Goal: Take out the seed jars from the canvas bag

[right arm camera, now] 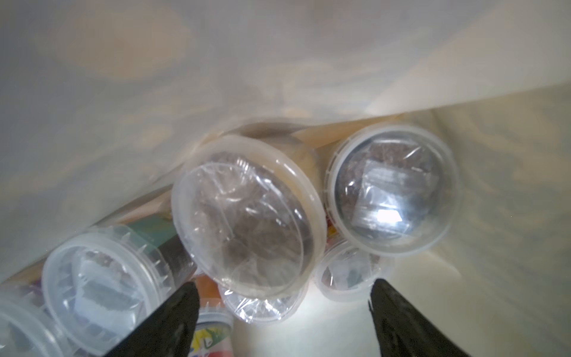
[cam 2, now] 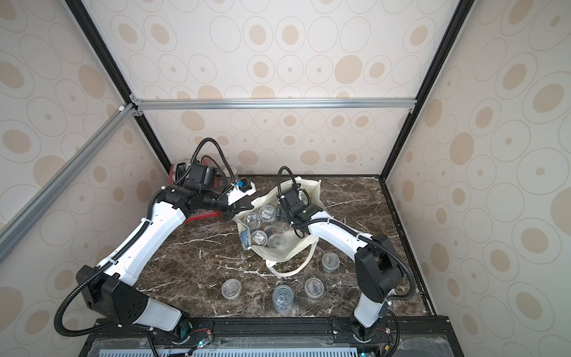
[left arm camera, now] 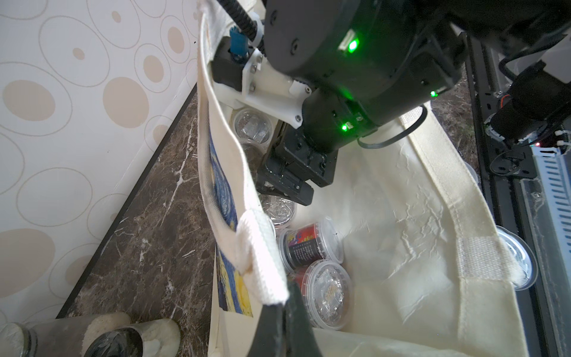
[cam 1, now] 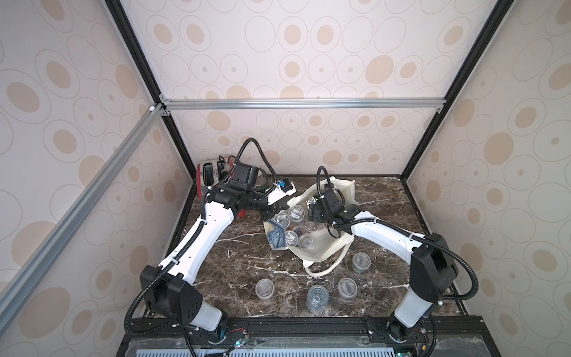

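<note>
The cream canvas bag lies open, holding several clear-lidded seed jars, some upright, some on their sides. My left gripper is shut at the bag's left rim, pinching the white fabric edge or just beside it; which is unclear. My right gripper is inside the bag above the jars, part open, with jar lids beyond and between its fingertips and none clearly held.
Several clear jars stand on the marble table in front of the bag. A red-edged object with tools sits at the back left. The back right table is clear.
</note>
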